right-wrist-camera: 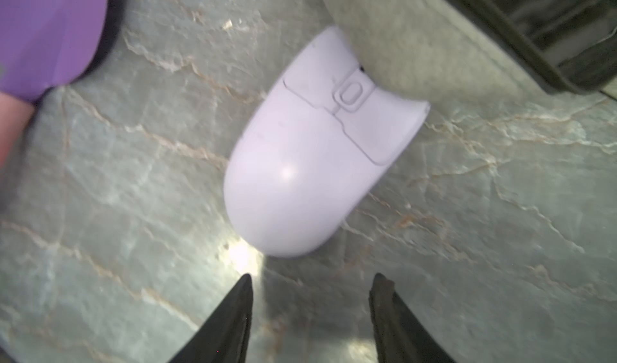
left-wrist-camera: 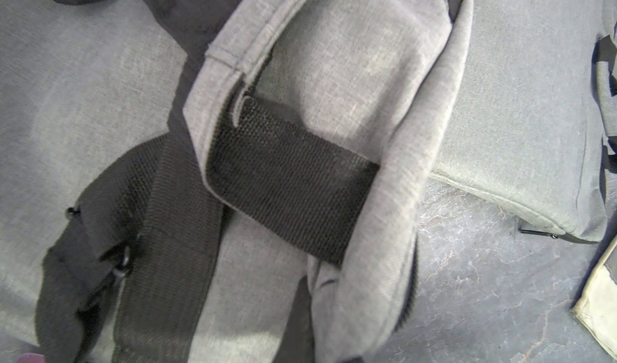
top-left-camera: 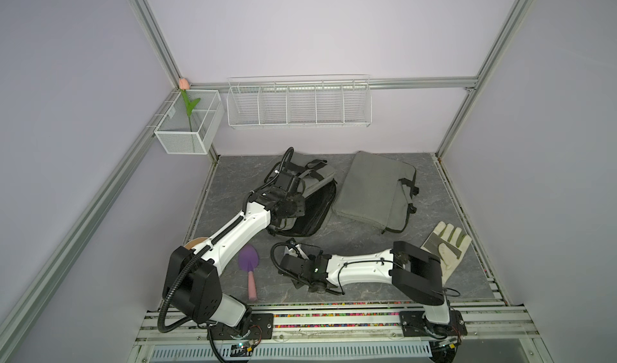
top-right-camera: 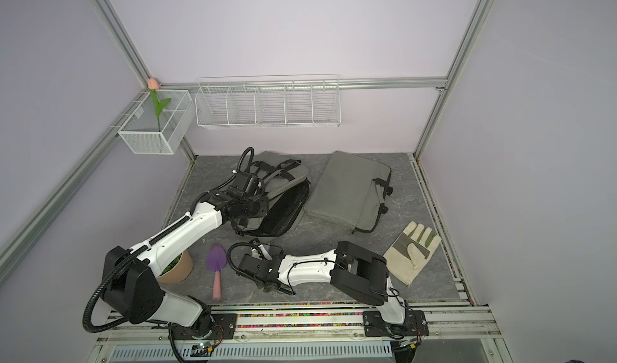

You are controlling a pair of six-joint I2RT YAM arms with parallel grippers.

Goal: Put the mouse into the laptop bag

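The lilac mouse (right-wrist-camera: 295, 157) lies on the marbled table in the right wrist view, its front end covered by a grey edge of the bag (right-wrist-camera: 450, 60). My right gripper stands behind it, its two black fingers apart with only table showing between the tips. The grey bag (top-right-camera: 279, 184) gapes at its front, showing a black interior. My left gripper (top-left-camera: 297, 207) is at the bag's left side; its fingers are hidden from above. In the left wrist view, grey fabric and a wide black strap (left-wrist-camera: 295, 176) fill most of the picture, with no clear fingers.
A second grey bag (top-left-camera: 372, 189), closed, lies to the right. A glove (top-left-camera: 446, 250) rests at the far right. Left of my right gripper is a purple trowel (top-left-camera: 248, 258) with a pink handle; a plant pot (top-right-camera: 178, 269) stands behind the left arm.
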